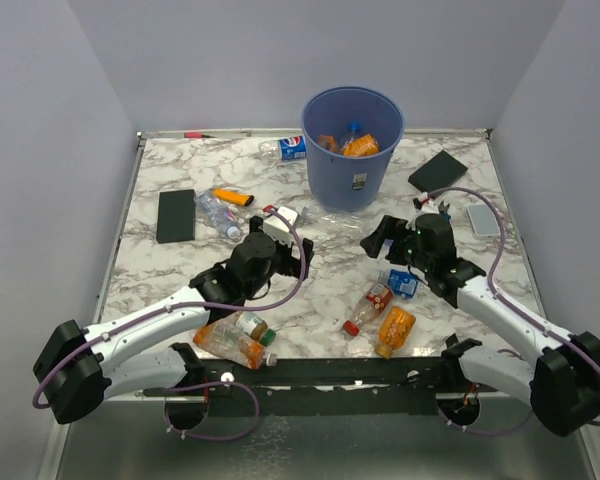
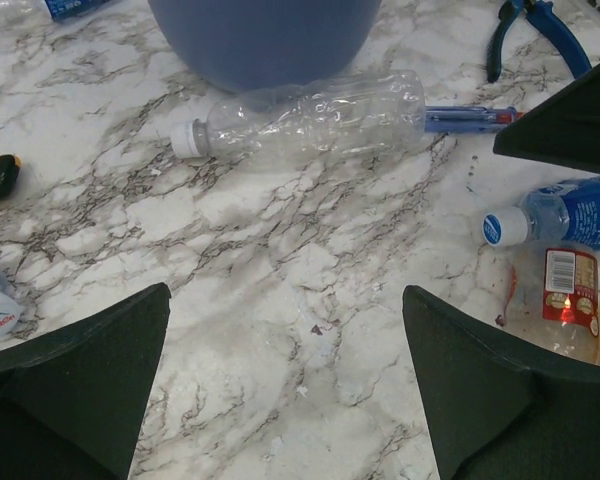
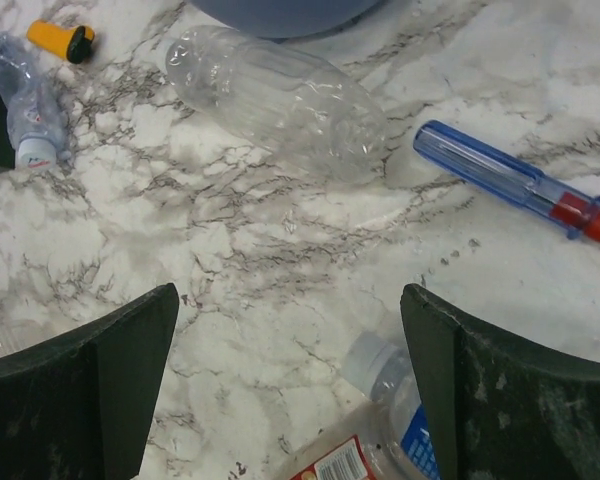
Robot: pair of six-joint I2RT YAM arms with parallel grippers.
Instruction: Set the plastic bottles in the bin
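The blue bin (image 1: 345, 175) stands at the back, holding bottles. My left gripper (image 1: 292, 258) is open above the middle of the table; a clear bottle (image 2: 310, 120) lies beyond it against the bin. My right gripper (image 1: 380, 243) is open, above a blue-label bottle (image 2: 590, 215) and a red-label bottle (image 1: 370, 305). An orange bottle (image 1: 395, 330) lies at the front right, more bottles (image 1: 235, 345) at the front left, a crumpled bottle (image 1: 218, 214) at the left and a Pepsi bottle (image 1: 288, 148) left of the bin.
Two dark pads (image 1: 175, 216) (image 1: 437, 171) lie at the sides. An orange-handled tool (image 1: 234, 197), a screwdriver (image 3: 470, 158) and pliers (image 2: 560, 35) also lie on the marble table. Bare surface shows at its middle and back left.
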